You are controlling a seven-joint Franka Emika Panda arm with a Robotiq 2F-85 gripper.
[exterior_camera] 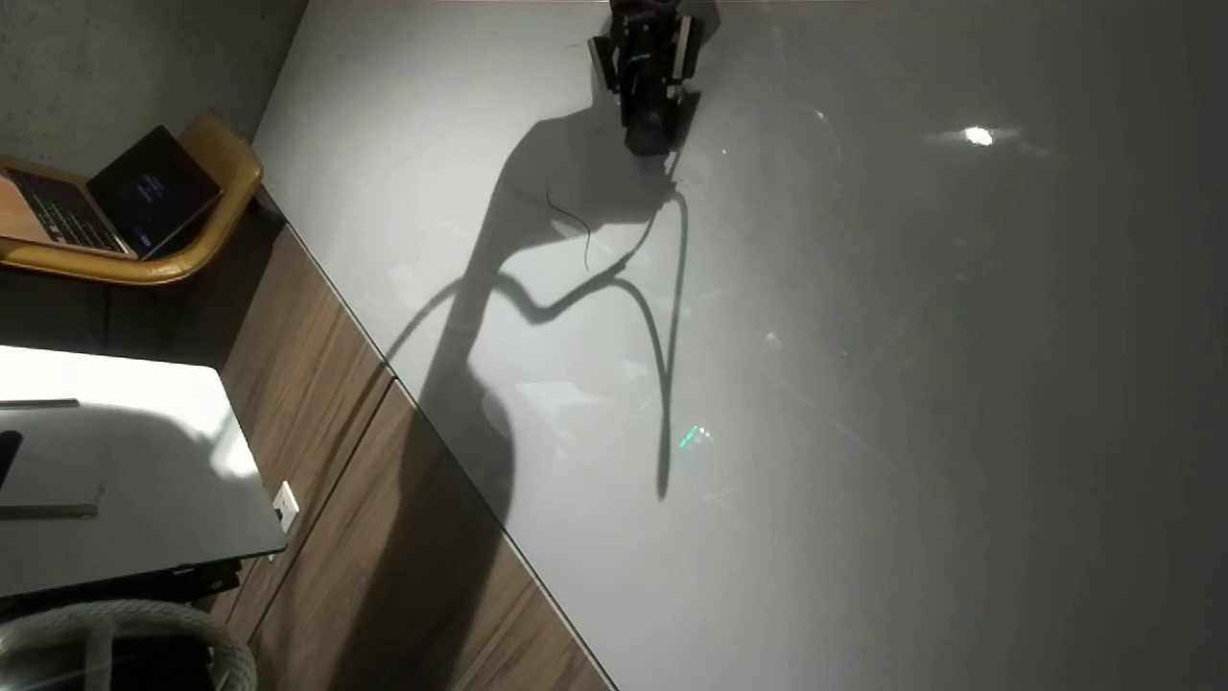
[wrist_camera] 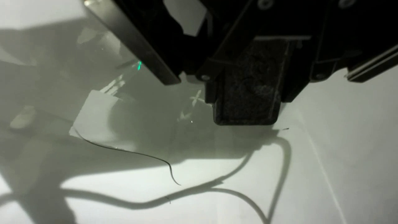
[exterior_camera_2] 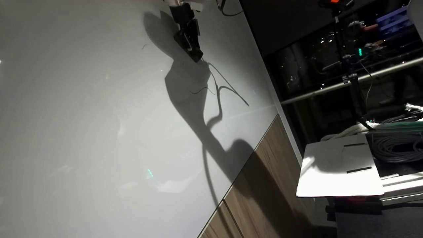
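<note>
My gripper [exterior_camera: 650,90] is at the top of exterior view 1, close over a glossy white surface [exterior_camera: 863,461]. It is shut on a dark, rounded-corner block [wrist_camera: 248,86], which juts out between the fingers in the wrist view. Whether the block touches the surface is hard to tell. A thin curved dark line [wrist_camera: 128,151] lies on the surface, left of and below the block in that view. The same line [exterior_camera_2: 203,90] shows below the gripper [exterior_camera_2: 190,39] in exterior view 2.
Wood panelling [exterior_camera: 345,495] borders the white surface. A laptop [exterior_camera: 150,196] rests on a yellow chair [exterior_camera: 236,161], and a grey-white board [exterior_camera: 127,472] stands off to the left. The arm's broad shadow crosses the surface. Right of the gripper in exterior view 1 is more of the white surface.
</note>
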